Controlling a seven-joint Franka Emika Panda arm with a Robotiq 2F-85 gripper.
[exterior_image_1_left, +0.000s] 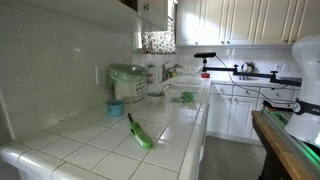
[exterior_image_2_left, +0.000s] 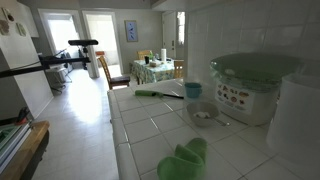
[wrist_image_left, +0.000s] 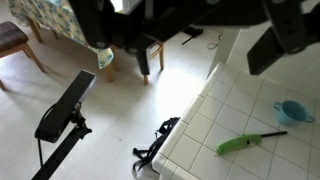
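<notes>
A green-handled tool with a thin dark tip lies on the white tiled counter, near its front end. Beyond it, close to the wall, stands a small blue cup. The wrist view has both the green tool and the blue cup at lower right. My gripper fills the top of that view as dark, blurred fingers set wide apart, with only floor and wall showing between them. It is well away from the counter items, and neither exterior view shows its fingers.
Further along the counter are a grey bowl, a crumpled green cloth, a white basket with a green lid and a faucet. A black camera on a stand rises beside the counter. Much tile is bare.
</notes>
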